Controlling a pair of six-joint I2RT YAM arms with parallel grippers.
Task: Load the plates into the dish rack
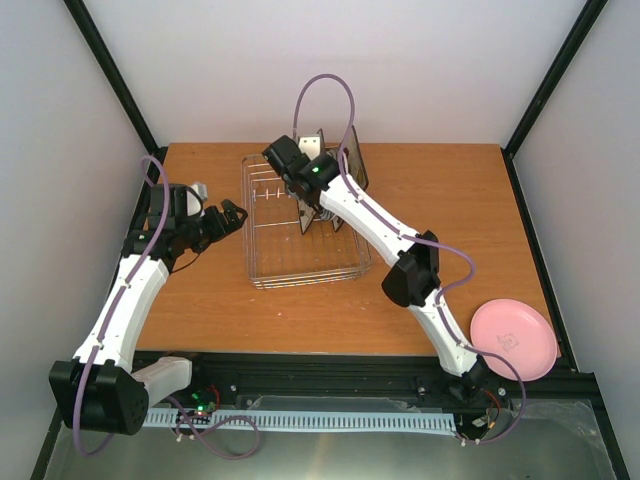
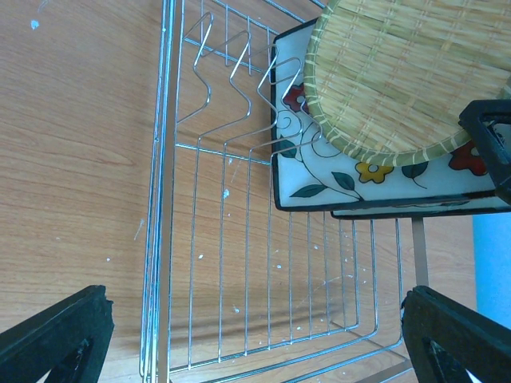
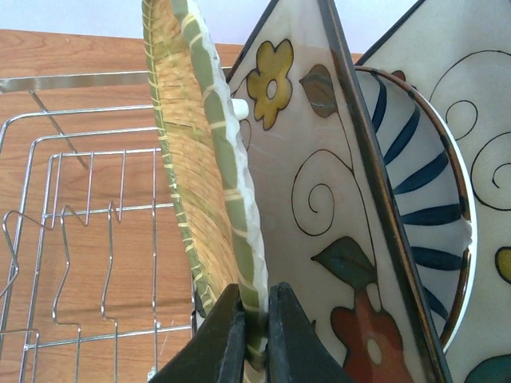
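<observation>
The wire dish rack [image 1: 310,275] stands on the table, its front half bare. In its back right part, square flowered plates [image 3: 319,191] lean upright, with a round blue-striped plate [image 3: 431,199] between them. My right gripper is shut on the rim of a round woven plate [image 3: 196,152], which stands on edge beside the left flowered plate. In the left wrist view the woven plate [image 2: 399,72] covers much of the flowered plate [image 2: 335,179]. To the rack's left, my left gripper [image 1: 236,216] hangs open and empty. A pink plate [image 1: 514,338] lies at the table's front right corner.
Bent wire dividers [image 3: 88,271] form empty slots left of the woven plate. Bare table [image 1: 450,195] lies right of the rack. My right arm reaches across the rack's right side.
</observation>
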